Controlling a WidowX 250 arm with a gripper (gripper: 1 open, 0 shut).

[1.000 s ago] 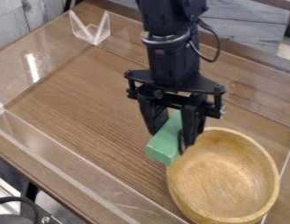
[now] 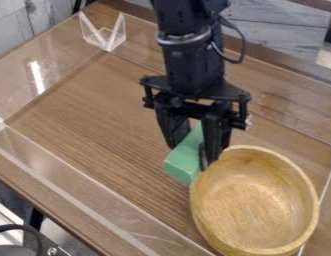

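The black gripper (image 2: 195, 130) is shut on a green block (image 2: 184, 160), held just at the left rim of a round tan wooden bowl (image 2: 255, 210). The block hangs tilted below the dark fingers, partly hidden by them. The bowl looks empty.
The wooden table (image 2: 88, 120) is clear to the left and behind the arm. A small white wire-like stand (image 2: 104, 30) sits at the back left. The table's edge runs along the front left, with dark cables below it.
The gripper and green block have shifted slightly to the left over the last second. The bowl stays put.
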